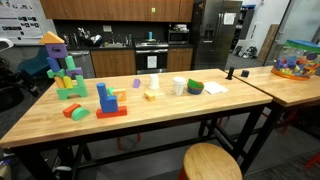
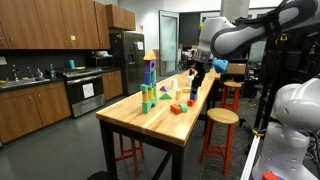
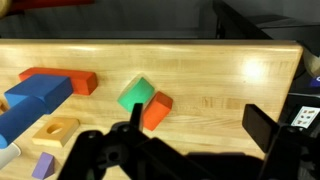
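Below my gripper lies the wooden tabletop. The two black fingers stand wide apart in the wrist view, with bare wood between them. Just left of that gap are a green block (image 3: 136, 93) and a red-orange block (image 3: 157, 111), lying close together. Farther left, a blue piece (image 3: 36, 100) is next to a red block (image 3: 80, 80). A yellow block (image 3: 56, 130) and a purple block (image 3: 44, 166) lie below them. Exterior view 1 has a stacked tower (image 1: 66, 68) of green, blue, purple and orange blocks at the table's left.
White cups (image 1: 179, 85) and a green bowl (image 1: 195, 87) stand toward the right of the table. A wooden stool (image 1: 211, 162) is in front. Beyond, a second table carries a clear tub (image 1: 296, 60) of colourful pieces. The table's front centre is bare.
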